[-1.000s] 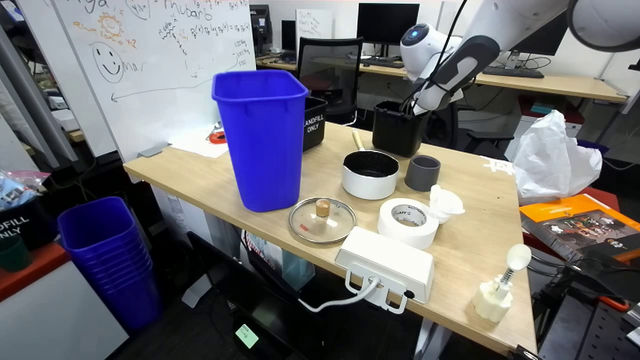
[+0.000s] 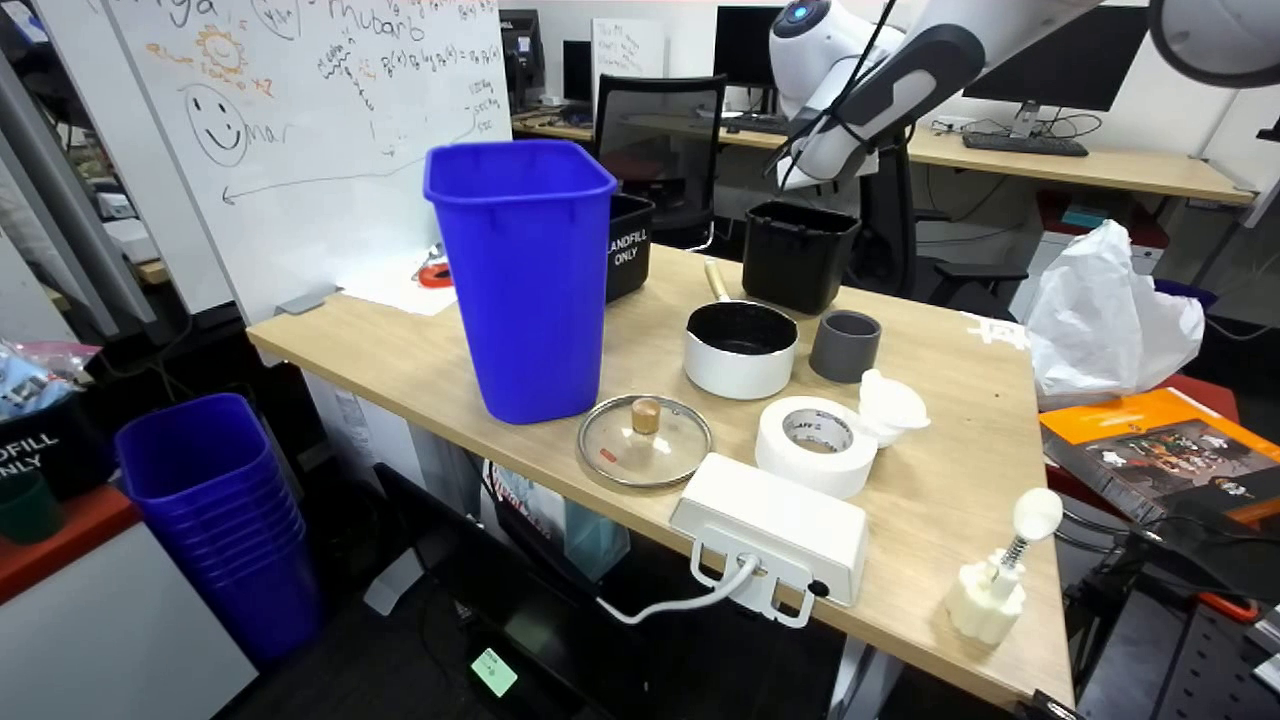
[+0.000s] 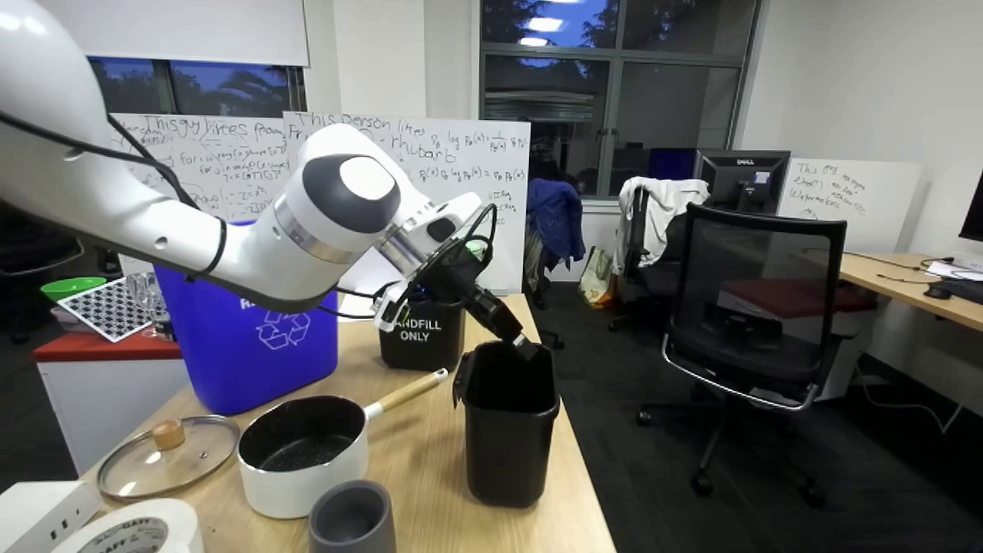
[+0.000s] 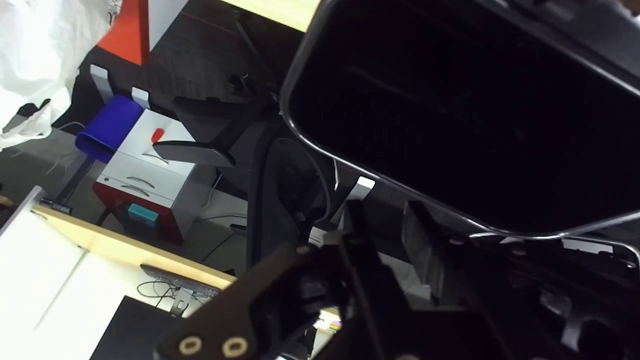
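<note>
A small black bin (image 3: 509, 433) stands upright at the table edge, its mouth facing up; exterior view 1 has the same black bin (image 2: 797, 258) at the back of the table. Just over its rim, my gripper (image 3: 523, 349) points down at a slant. In the wrist view the gripper is partly open, and background shows through the gap with no object visible there. The bin's dark mouth (image 4: 456, 120) fills the upper right of that view; its inside is too dark to make out. From exterior view 1 the fingers are not distinguishable.
Near the bin are a white pot (image 2: 740, 348), a grey cup (image 2: 846, 347) and a landfill bin (image 2: 629, 246). A tall blue bin (image 2: 522, 288), a glass lid (image 2: 645, 442), a tape roll (image 2: 816, 448) and a white power box (image 2: 774, 524) occupy the front. A cream pump bottle stands at the right.
The arm has risen and shifted left in exterior view 1. Its lower end was down at the black bin's mouth and is now higher. Objects on the table look unmoved.
</note>
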